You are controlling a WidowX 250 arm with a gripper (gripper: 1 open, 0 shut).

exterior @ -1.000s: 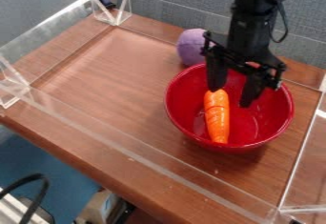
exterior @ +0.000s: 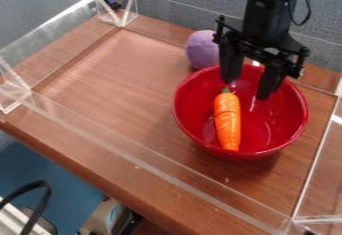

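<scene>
My black gripper point(exterior: 246, 75) hangs over the red bowl point(exterior: 273, 139), its two fingers spread apart above the bowl's interior with nothing visible held between them. An orange carrot point(exterior: 227, 125) lies lengthwise inside the bowl, its top end just below the gripper. A purple round object point(exterior: 202, 47), partly behind the gripper, rests on the wooden table behind the bowl.
The wooden tabletop point(exterior: 107, 74) is clear to the left, bordered by clear plastic walls. A blue floor with cables and equipment shows at the lower left, beyond the table's edge.
The gripper has shifted slightly up and to the right, and its fingers sit a little differently over the bowl. The carrot, bowl and purple object look unmoved.
</scene>
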